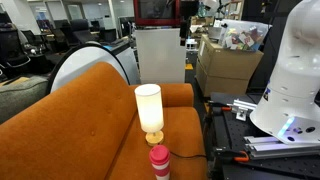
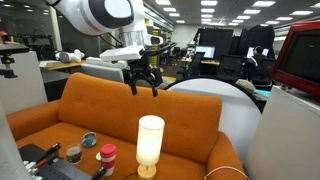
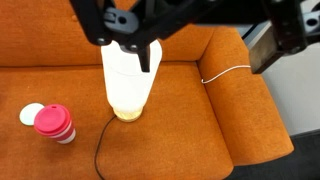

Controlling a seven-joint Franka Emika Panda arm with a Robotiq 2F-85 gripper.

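A lamp with a white cylindrical shade stands upright on the orange sofa seat, on a small yellowish base. Beside it is a red-lidded cup with a red and white body. From above, the wrist view has the lamp near the middle and the cup at lower left. My gripper hangs well above the seat, clear of both things. Its blurred dark fingers stand wide apart in the wrist view, open, and nothing is held between them.
A bluish mug and a glass jar sit farther left on the seat. A dark cable trails from the lamp's base. The sofa's backrest and right armrest bound the seat; bare cushion lies right of the lamp.
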